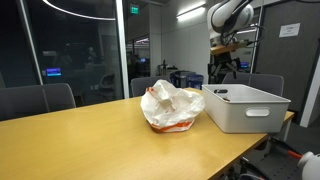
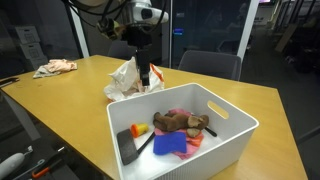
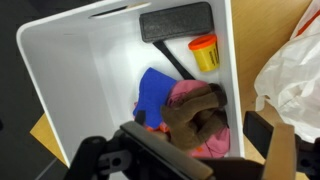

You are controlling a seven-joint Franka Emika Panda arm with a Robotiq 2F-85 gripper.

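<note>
My gripper (image 1: pixel 222 72) hangs above the white box (image 1: pixel 245 118), its fingers apart with nothing seen between them. In the wrist view the two dark fingers (image 3: pixel 265 138) stand wide apart over the box. Inside lie a brown plush toy (image 3: pixel 182 127), a blue cloth (image 3: pixel 153 95) and pink cloth (image 3: pixel 217 145). Nearer one end are a yellow tub with an orange lid (image 3: pixel 206 56) and a black block-like tool (image 3: pixel 177 22) with a thin handle. Parts of the toy and cloths are hidden by the gripper in the wrist view.
A crumpled white plastic bag (image 1: pixel 172 108) with red-orange print sits on the wooden table (image 1: pixel 80 140), beside the box. Another crumpled item (image 2: pixel 55 68) lies farther along the table. Much of the tabletop is bare. The box walls stand upright around its contents.
</note>
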